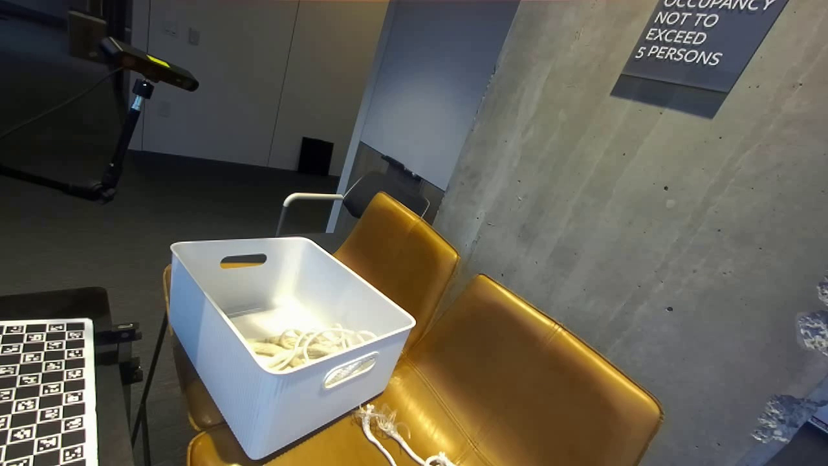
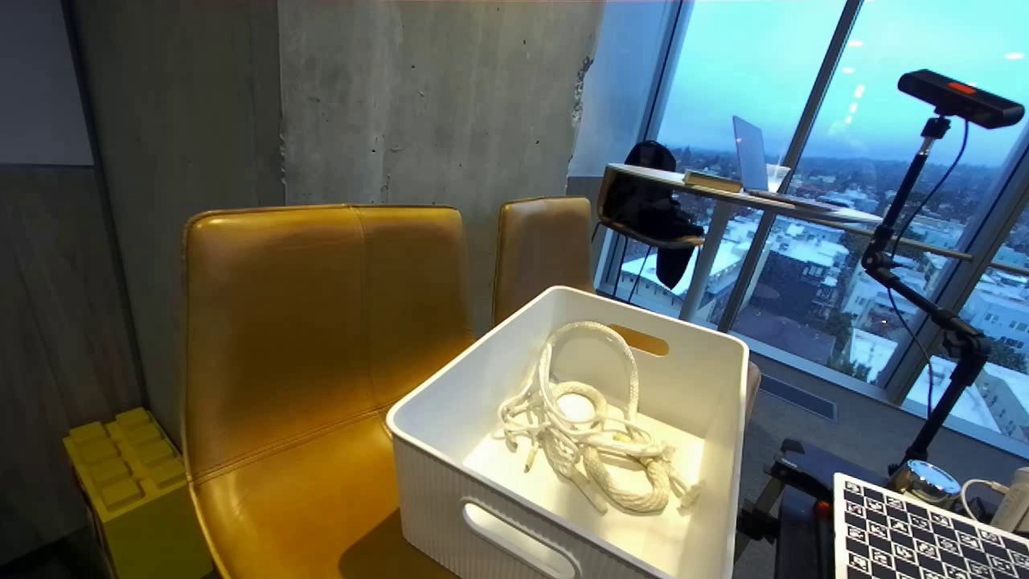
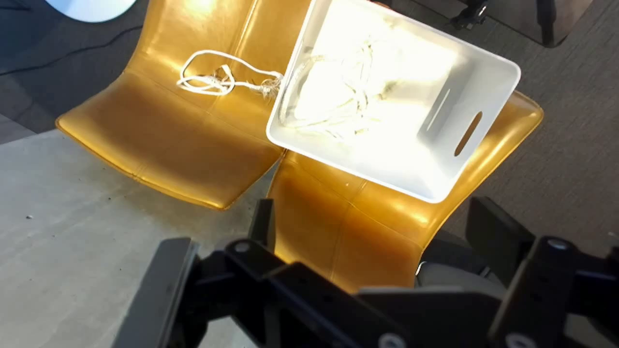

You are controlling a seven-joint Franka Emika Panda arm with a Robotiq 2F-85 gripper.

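Note:
A white bin [image 1: 225,380] stands across two tan leather chairs. Tangled white ropes [image 2: 603,444] lie inside it, toward one end; in the wrist view the bin's interior is washed out by glare. Outside the bin, a loose white rope [image 3: 206,84] with frayed ends is looped on the seat of one chair, its ends close to the bin's wall. My gripper is open, its fingers wide apart with nothing between them, above the chair's backrest and off the bin's near side. Neither exterior view shows the gripper.
The tan chairs [image 1: 535,365] back onto a concrete wall [image 3: 69,243]. A checkered marker board [image 1: 46,396] lies beside the bin, and a camera on a jointed stand [image 2: 960,96] rises nearby. A yellow block-like object [image 2: 135,492] stands by the wall.

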